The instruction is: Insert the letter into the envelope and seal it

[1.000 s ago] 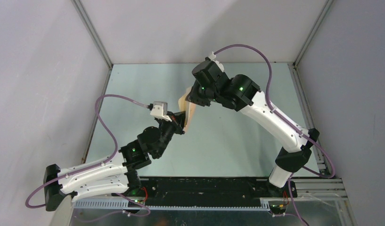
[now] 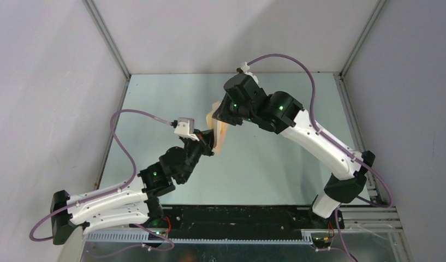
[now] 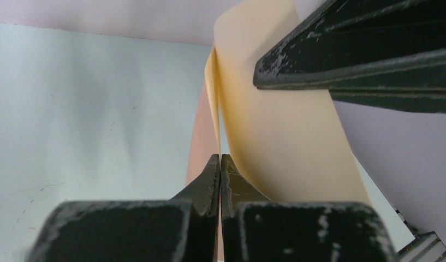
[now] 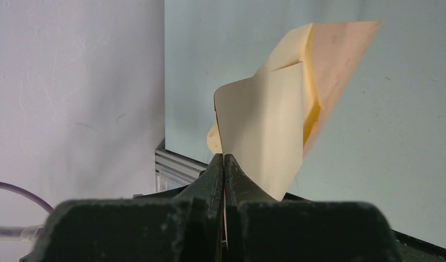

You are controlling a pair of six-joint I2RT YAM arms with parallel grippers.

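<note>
Cream and pinkish folded paper (image 2: 221, 131) is held above the table between both grippers. My left gripper is shut on a thin cream edge. In the left wrist view, a finger (image 3: 329, 68) of my right gripper lies across the cream panel (image 3: 286, 147). My right gripper is shut on the edge of that rounded-corner cream panel (image 4: 267, 120). Behind it, the right wrist view shows a yellowish fold (image 4: 309, 98) and a pinkish panel (image 4: 340, 65). Which panel belongs to the letter or the envelope I cannot tell.
The pale table (image 2: 275, 174) is clear around the grippers. White walls (image 2: 231, 33) stand behind it and at both sides. A dark gap (image 2: 237, 221) runs along the table's front edge.
My right gripper has shifted slightly toward the table's front, and the paper near it has moved a little. The left arm stays still.
</note>
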